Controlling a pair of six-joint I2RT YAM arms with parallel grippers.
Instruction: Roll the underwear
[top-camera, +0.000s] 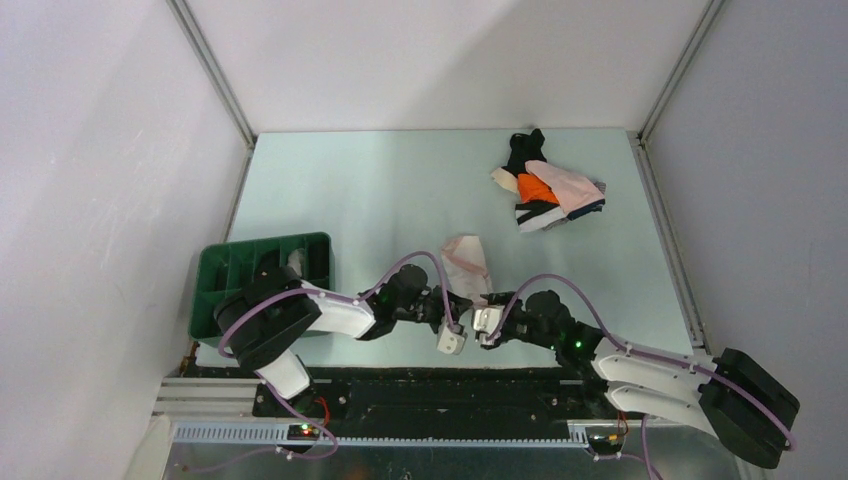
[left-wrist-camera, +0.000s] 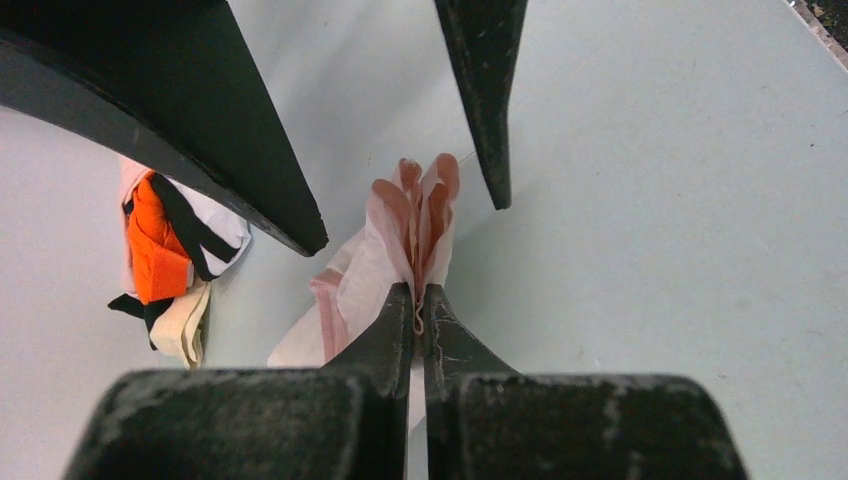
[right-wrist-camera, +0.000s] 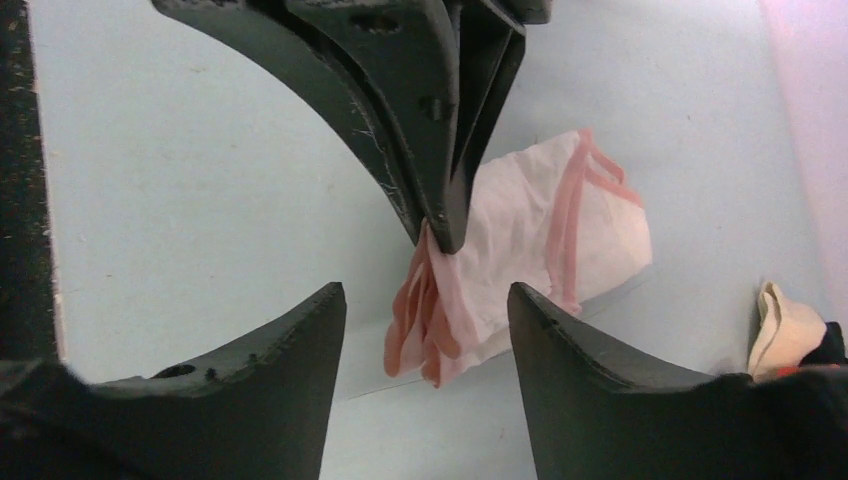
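Observation:
White underwear with pink trim (top-camera: 464, 262) lies partly on the table in front of my arms, its near part bunched up. My left gripper is shut on a gathered fold of it, as the left wrist view shows; the pink-edged cloth (left-wrist-camera: 412, 205) sticks up beyond the fingertips. In the right wrist view the left fingers (right-wrist-camera: 445, 225) pinch the same fold. My right gripper stands open, its fingertips on both sides of the cloth's loose pink end (right-wrist-camera: 432, 340) without visibly touching it. In the top view the arms hide the near part.
A pile of folded clothes, orange (top-camera: 537, 190), pink and black, lies at the back right. At the left a green divided bin (top-camera: 318, 240) stands beneath the left arm. The table's back left (top-camera: 340, 180) is bare.

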